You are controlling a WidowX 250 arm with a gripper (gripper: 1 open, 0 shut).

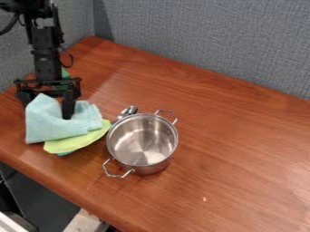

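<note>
My black gripper is at the left of the table, low over a light mint cloth, with its fingers at the cloth's upper part. Whether they are shut on it I cannot tell. The cloth lies partly over a yellow-green oval item, with a bit of teal beneath. A steel pot with two handles stands to the right, and a small shiny metal object sits at its upper left.
The wooden table is clear across its right and back. Grey padded walls border it behind. The table's front-left edge is close below the cloth.
</note>
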